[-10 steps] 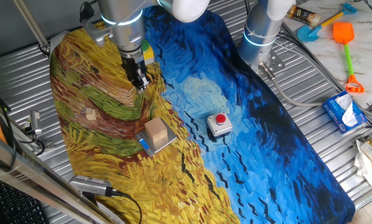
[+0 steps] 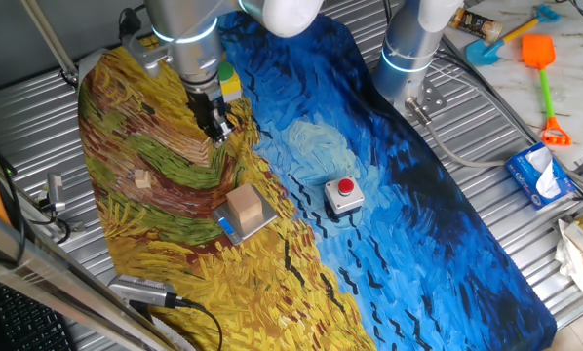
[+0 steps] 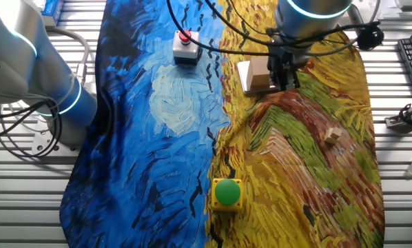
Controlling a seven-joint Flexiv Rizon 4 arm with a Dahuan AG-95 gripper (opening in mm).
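My gripper (image 2: 222,135) hangs above the mat, pointing down, short of the scale; whether its fingers are apart cannot be made out. A large wooden block (image 2: 244,206) stands on a flat scale (image 2: 226,228) with a blue display. In the second view the gripper (image 3: 286,81) overlaps the right side of that block (image 3: 259,71). A small wooden block (image 2: 142,178) lies on the brown-green part of the mat, left of the gripper. Toward the middle sits a grey box with a red button (image 2: 345,186). A yellow box with a green button (image 3: 227,193) is partly hidden behind the arm in the first view.
The painted mat (image 2: 418,263) has wide clear areas on its blue side. Cables (image 3: 227,52) cross in front of the second camera. A camera device (image 2: 142,291) lies at the mat's lower left edge, and a tissue box (image 2: 540,176) stands off to the right.
The upper arm has shifted slightly to the left and up in the first view, while the gripper's tip stays nearly in place. The blocks, scale and button boxes have not moved.
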